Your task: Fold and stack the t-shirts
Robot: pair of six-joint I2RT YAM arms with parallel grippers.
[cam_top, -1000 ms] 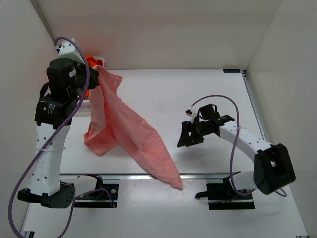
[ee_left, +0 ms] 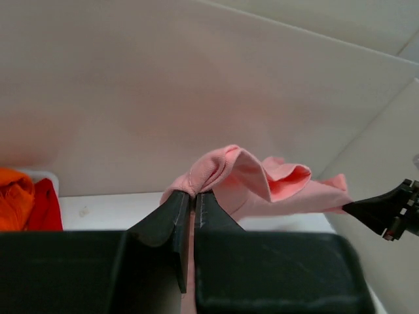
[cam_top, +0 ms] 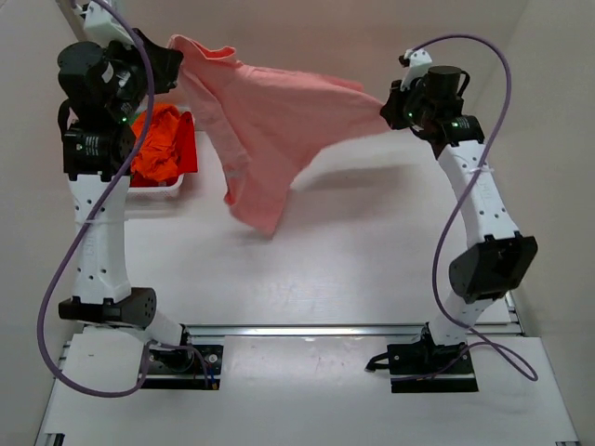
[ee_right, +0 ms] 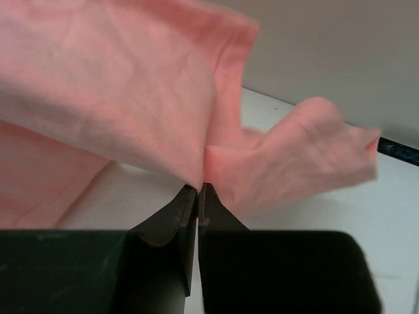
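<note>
A pink t-shirt (cam_top: 270, 116) hangs stretched in the air between my two arms, its lower part drooping to a narrow end above the table. High at the left, my left gripper is shut on one bunched part of the shirt. On the far right, my right gripper is shut with a thin pinch of the pink cloth at its fingertips; a loose flap spreads out beyond it. Orange and red shirts (cam_top: 160, 139) lie in a white bin (cam_top: 158, 193) at the table's back left, partly hidden by the left arm.
The white tabletop (cam_top: 325, 269) below the shirt is clear. Walls (cam_top: 548, 167) close in the table at the back and sides. A metal rail (cam_top: 307, 330) runs along the front edge between the arm bases.
My right gripper is now shut on the shirt and higher up towards the back right, with the cloth pulled wide. The left gripper also lifted slightly towards the back left.
</note>
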